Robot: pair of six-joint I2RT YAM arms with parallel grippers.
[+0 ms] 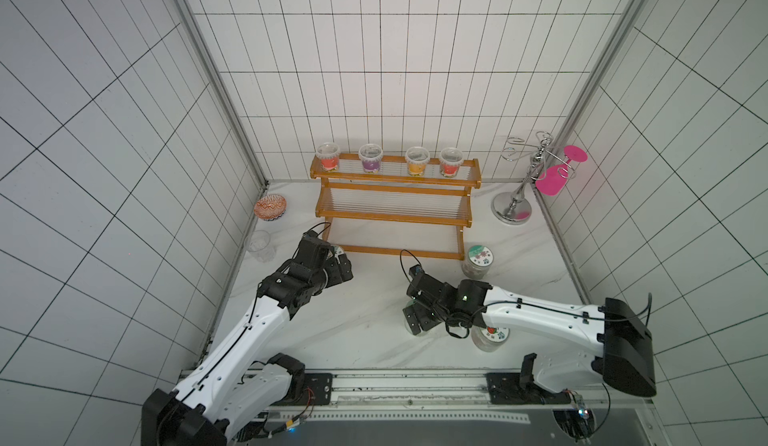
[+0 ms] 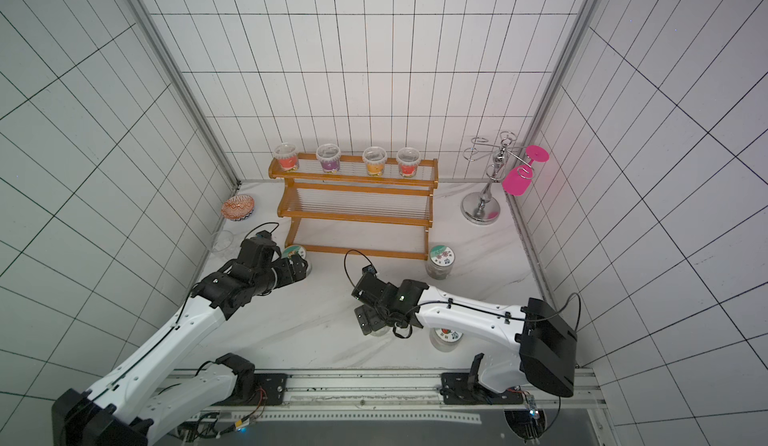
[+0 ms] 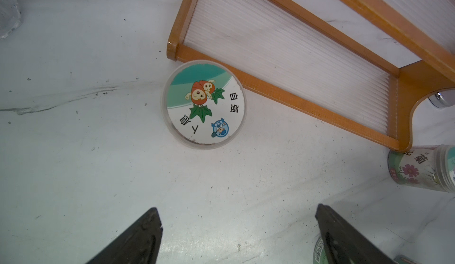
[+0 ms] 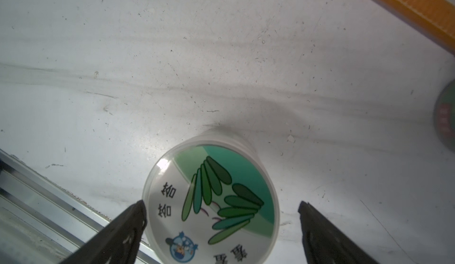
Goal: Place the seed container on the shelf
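The brown wooden shelf [image 1: 392,217] stands at the back with three slatted tiers. In the right wrist view a seed container [image 4: 213,188], its lid printed with green pods, stands partly between the fingers of my open right gripper, nothing gripped. My left gripper stands open and empty; ahead of it, against the shelf's foot, is a container with a carrot-print lid [image 3: 204,103]. Two more containers stand on the right, one near the shelf's right foot [image 1: 477,260], one by the front [image 1: 489,338], partly hidden by the right arm.
Several clear cups with coloured contents, such as the purple one [image 1: 370,158], line the top tier; the lower tiers are empty. A patterned bowl [image 1: 270,206] and a clear glass [image 1: 261,246] are at left. A metal stand [image 1: 512,207] with a pink goblet [image 1: 552,179] is at right.
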